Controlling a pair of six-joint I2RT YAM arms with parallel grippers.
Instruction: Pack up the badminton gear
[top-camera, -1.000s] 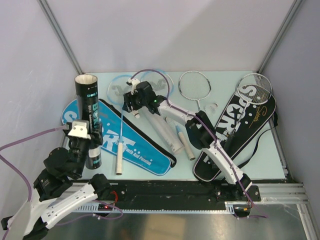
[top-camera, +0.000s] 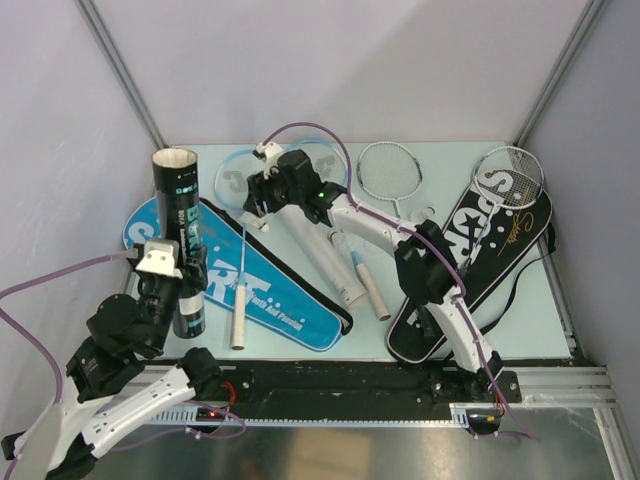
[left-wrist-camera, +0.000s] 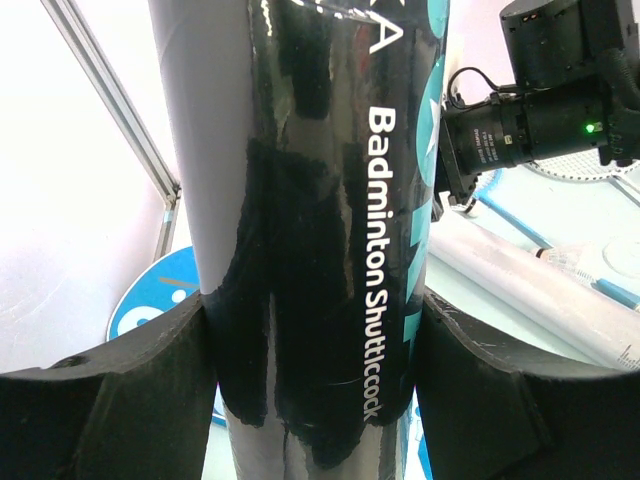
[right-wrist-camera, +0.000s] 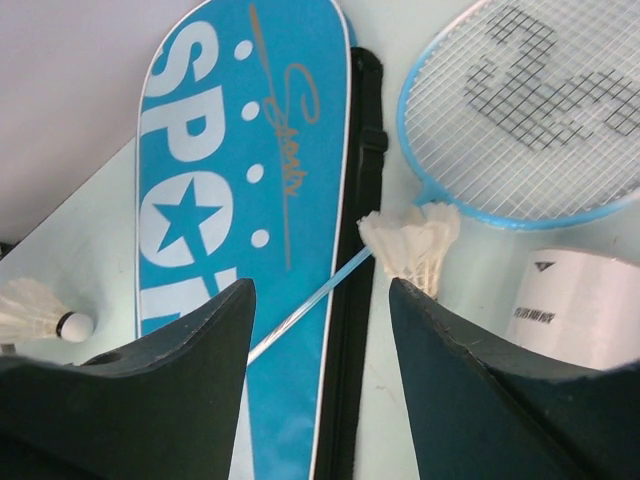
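My left gripper (top-camera: 168, 275) is shut on a tall black shuttlecock tube (left-wrist-camera: 305, 180), held upright at the left. My right gripper (top-camera: 258, 195) is part open above the blue racket heads, with no object seen between its fingers. A white shuttlecock (right-wrist-camera: 410, 243) lies below it by a blue racket's throat; another (right-wrist-camera: 30, 310) lies at the left edge of the right wrist view. A blue bag (top-camera: 270, 300) lies left, a black bag (top-camera: 470, 280) right under a white racket (top-camera: 505, 205). A pale tube (top-camera: 325, 262) lies in the middle.
Another white racket (top-camera: 390, 170) lies at the back. Walls border the table (top-camera: 540, 320) at the back and sides. A loose strap lies right of the black bag. A narrow bare patch shows between the two bags at the front.
My right arm has shifted slightly, its elbow moving right and toward the front, with the gripper staying near the shuttlecock. The left arm and tube look unchanged.
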